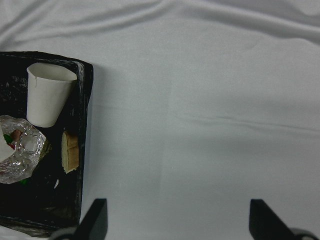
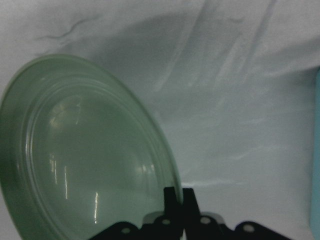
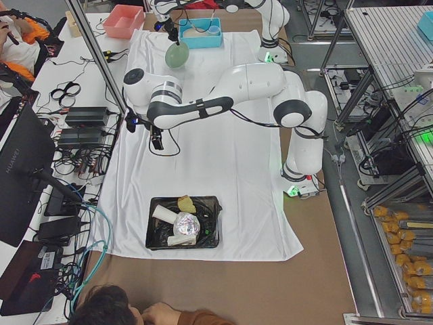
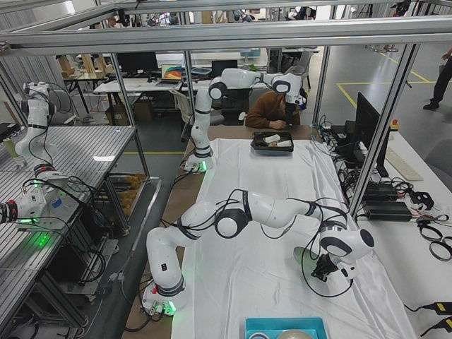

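Observation:
A green plate [image 2: 85, 140] is tilted up at the far end of the cloth, beside the blue bin [image 3: 200, 40]. My right gripper is shut on the plate's rim. My left gripper hangs open over white cloth beside a black tray [image 1: 60, 200], with nothing between its fingers. The tray holds a white paper cup [image 1: 49, 95], crumpled foil [image 1: 25, 155] and a piece of bread [image 1: 70, 150].
A pink bin [image 3: 124, 20] sits on the side table among cables. The middle of the white cloth [image 3: 196, 162] is clear. A person sits at the tray's end of the table.

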